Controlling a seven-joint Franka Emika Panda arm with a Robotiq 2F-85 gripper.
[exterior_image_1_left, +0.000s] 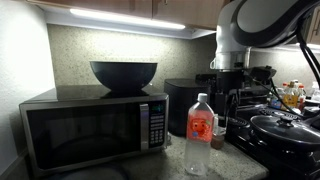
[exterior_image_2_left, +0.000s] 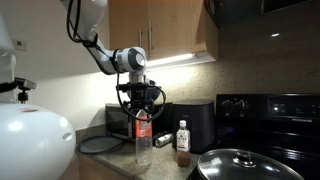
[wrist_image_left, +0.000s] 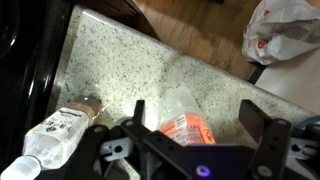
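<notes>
A clear plastic bottle with an orange-red label (exterior_image_1_left: 198, 127) stands upright on the counter in front of the dark appliance. Behind the bottle and to its right in exterior view 1 is my gripper (exterior_image_1_left: 240, 82); in exterior view 2 it is around the height of the bottle's top. The wrist view shows the gripper open, its fingers (wrist_image_left: 135, 130) wide apart. The bottle (wrist_image_left: 182, 112) appears in the gap between them, seen from above, with no contact visible. How far it lies from the fingertips I cannot tell.
A brown bottle with a white label (exterior_image_2_left: 183, 143) stands nearby. The stove carries a lidded pan (exterior_image_1_left: 285, 130). The microwave (exterior_image_1_left: 95, 132) bears a black bowl (exterior_image_1_left: 123, 74). A white bag (wrist_image_left: 282, 30) lies below the counter's edge.
</notes>
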